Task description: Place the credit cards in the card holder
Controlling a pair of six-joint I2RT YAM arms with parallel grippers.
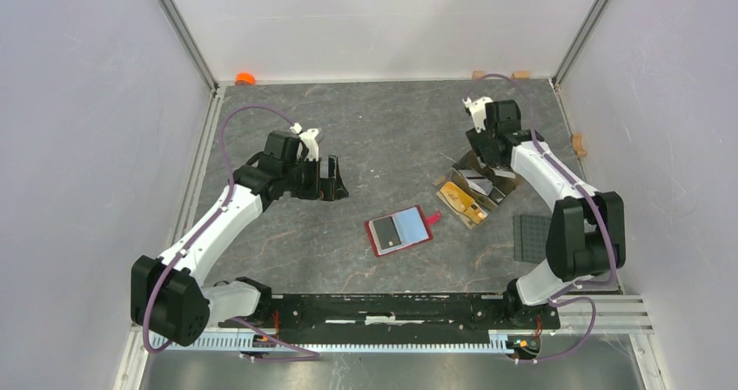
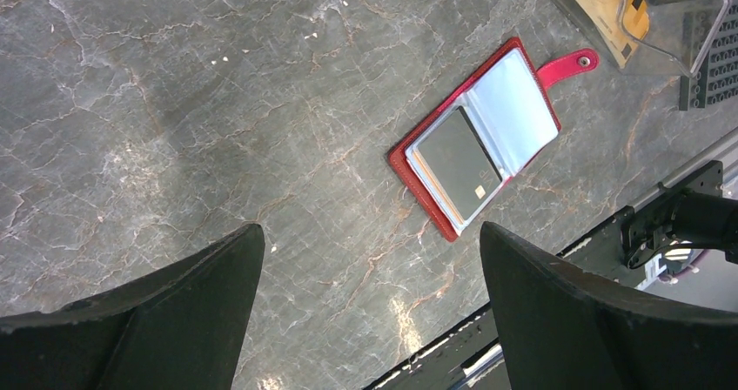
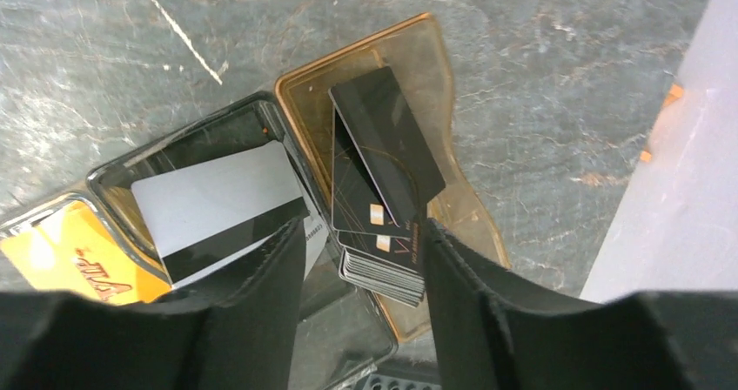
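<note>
The red card holder [image 1: 399, 230] lies unfolded on the table, a dark card [image 2: 458, 165] on one half and a bare pale sleeve on the other. To its right, a clear tray [image 3: 274, 103] keeps cards in separate compartments. Black cards [image 3: 389, 137] rest overlapped in the far one, over a stack whose pale edges show. White cards [image 3: 228, 200] fill the middle compartment and a yellow card [image 3: 83, 255] the near one. Above the black cards, my right gripper has its fingers apart. My left gripper is open and empty, left of the holder.
A dark grey ribbed pad [image 1: 531, 238] lies right of the tray. At the back left, an orange object [image 1: 244, 78] sits against the wall. Bare table [image 1: 374, 129] stretches between the two arms.
</note>
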